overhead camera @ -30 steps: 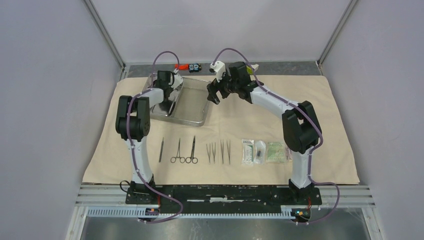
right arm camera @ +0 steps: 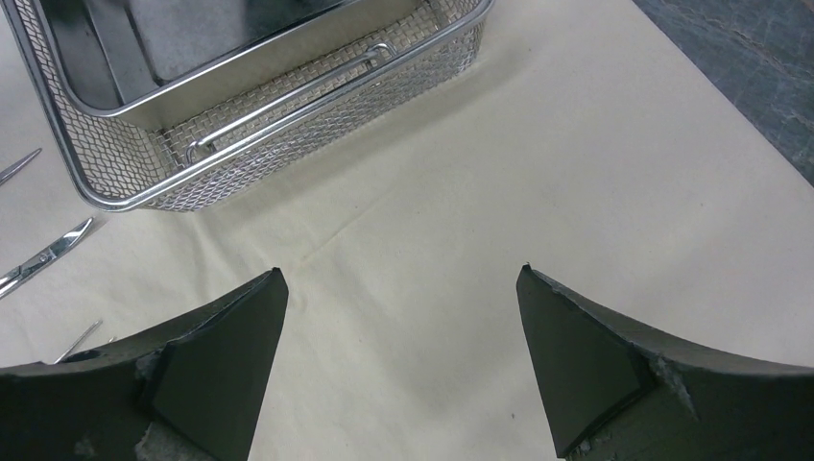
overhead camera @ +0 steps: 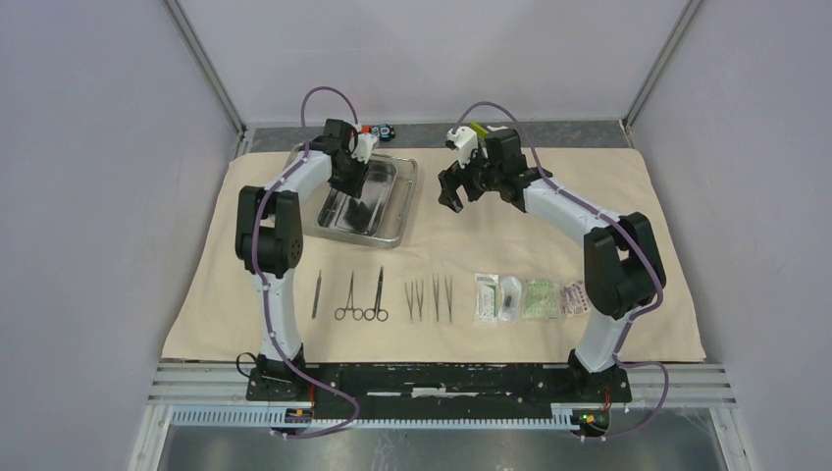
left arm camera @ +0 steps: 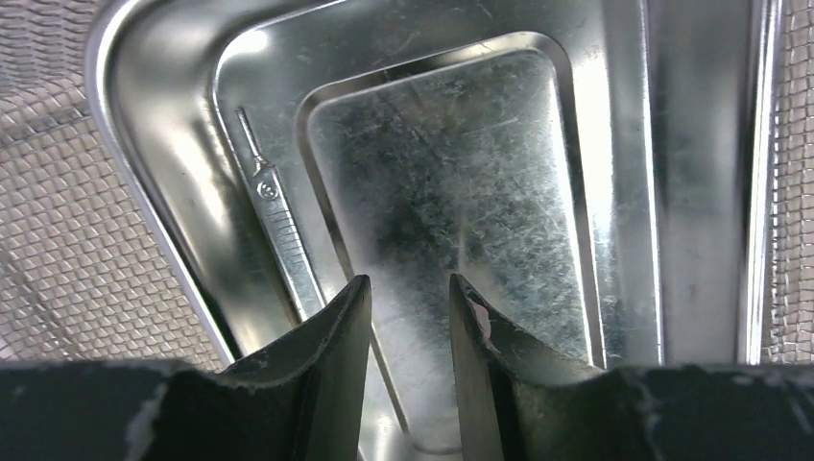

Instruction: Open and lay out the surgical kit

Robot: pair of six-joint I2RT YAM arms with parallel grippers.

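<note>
The mesh basket holds a steel inner tray, bare except for a slim scalpel-handle-like instrument along one side. My left gripper is over this tray, part open with nothing visible between its fingers. My right gripper stands open over bare cloth right of the basket. In the top view a row of instruments lies below the basket: a slim handle, scissors and tweezers. Several packets lie to their right.
The cream cloth is clear at upper right and in the middle. A dark grey strip with small coloured objects runs along the back, before a wall. Side walls flank the table.
My left gripper has moved right and slightly back over the basket, and the inner tray has shifted rightward within it. The right gripper has moved right, away from the basket.
</note>
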